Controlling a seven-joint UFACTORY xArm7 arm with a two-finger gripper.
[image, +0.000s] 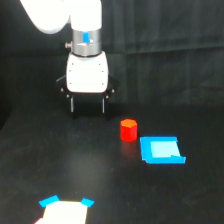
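Observation:
A small red block (128, 130) stands on the dark table, right of the middle. Just to its right lies a pale square with a blue border (148, 157), flat on the surface. My gripper (88, 105) hangs up and to the left of the block, apart from it. Its two thin fingers (72, 104) are spread wide, and nothing shows between them.
Near the bottom left edge is a white patch (65, 213) with blue corner pieces (49, 201), cut off by the frame. Dark cloth (160, 70) hangs behind. Bare table (100, 165) spreads across the middle and lower right.

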